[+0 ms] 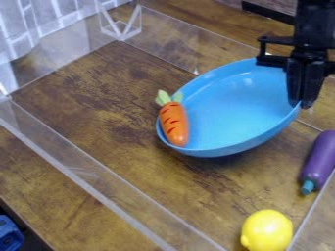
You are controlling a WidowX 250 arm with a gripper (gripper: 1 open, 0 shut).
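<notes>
A black gripper (296, 94) is at the upper right, shut, over the right rim of a blue oval bowl (238, 118); whether its fingertips touch the rim is hard to tell. An orange toy carrot (174, 122) with a pale green top lies along the bowl's left edge.
A purple eggplant (318, 161) lies right of the bowl, and a yellow lemon (265, 228) is at the bottom right. Clear plastic walls border the wooden surface (92, 98), which is bare at the left. A blue object sits at the lower-left edge.
</notes>
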